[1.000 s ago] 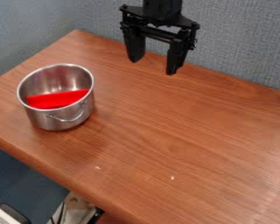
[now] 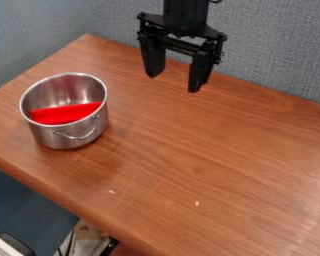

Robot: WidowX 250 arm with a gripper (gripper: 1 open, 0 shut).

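A black gripper (image 2: pixel 175 72) hangs from the top centre, its two fingers spread apart with nothing between them, above the back of the wooden table (image 2: pixel 216 160). To its lower left, a steel pot (image 2: pixel 69 137) with a wire handle stands near the table's left edge. Inside the pot lies a red object (image 2: pixel 63 112), its exact shape unclear.
Grey padded walls (image 2: pixel 270 55) border the table at the back and left. The middle and right of the table are clear. Past the front left edge are a dark floor and some cables.
The gripper has moved slightly down since a second ago. The pot and red object have stayed still.
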